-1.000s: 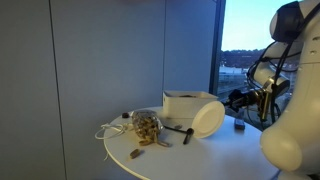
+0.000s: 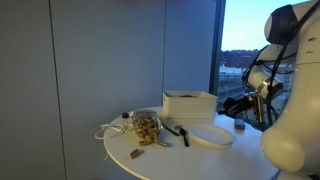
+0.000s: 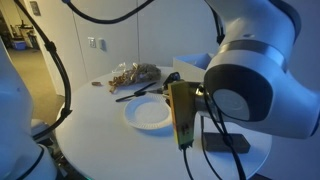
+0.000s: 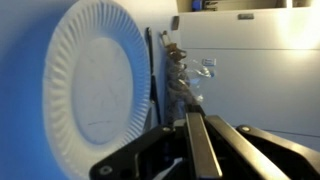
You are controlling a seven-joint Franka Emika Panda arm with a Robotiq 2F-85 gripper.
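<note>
A white paper plate (image 2: 209, 135) lies flat on the round white table, near its right side. The same plate (image 3: 149, 112) shows face up in the second exterior view. In the wrist view its ribbed rim and plain middle (image 4: 95, 90) fill the left part. My gripper is shut, with nothing showing between its fingers, and appears apart from the plate. From the first exterior view, the gripper (image 2: 226, 106) is dark and stands beyond the plate's right side; its fingertips are hard to make out there.
A clear bag of brown pieces (image 2: 147, 126) sits left of the plate, with loose pieces near it. Dark utensils (image 3: 137, 92) lie between bag and plate. A white bin (image 2: 190, 105) stands behind. The table's front (image 2: 190, 165) is clear.
The plate was tilted up on edge about a second ago, and now lies flat. My gripper has shifted slightly left and down.
</note>
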